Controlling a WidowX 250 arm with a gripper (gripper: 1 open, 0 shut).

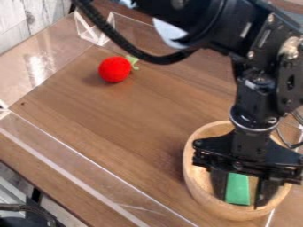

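Observation:
My black gripper [242, 187] reaches down into a round wooden bowl [196, 185] at the lower right, its fingers open on either side of a green block [236, 190] in the bowl. The arm body covers the back part of the bowl. A red tomato-like object [115, 69] with a green top lies at the upper left of the table.
The wooden table [112, 120] is clear between the tomato and the bowl. Clear plastic edging runs along its left and front sides. A white object shows partly behind the arm at the top.

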